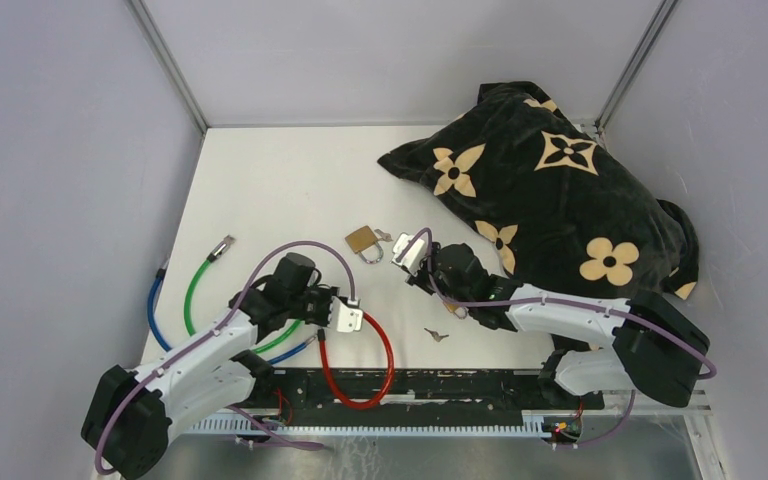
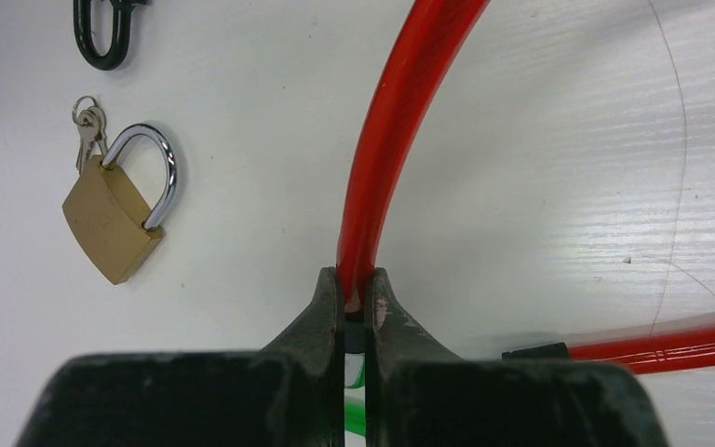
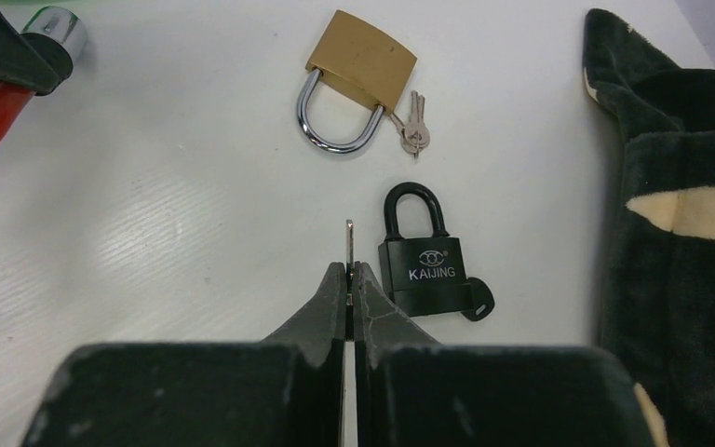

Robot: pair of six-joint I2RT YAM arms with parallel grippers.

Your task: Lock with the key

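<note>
In the right wrist view my right gripper is shut on a thin silver piece (image 3: 349, 240), apparently a key seen edge-on. Just right of its fingertips lies a black padlock (image 3: 426, 275) lettered KAIJING, its shackle pointing away. Whether the piece is apart from the lock's height is hard to judge; no contact shows. Farther back rests a brass padlock (image 3: 361, 58) with a pair of keys (image 3: 415, 133) beside it. My left gripper is shut on the red hose (image 2: 380, 172) near its black collar.
A single loose key (image 1: 437, 334) and a small brass padlock (image 1: 455, 310), partly covered by the right arm, lie near the front. Green (image 1: 192, 292) and blue (image 1: 152, 310) hoses are at the left. A dark flowered cushion (image 1: 560, 190) fills the back right.
</note>
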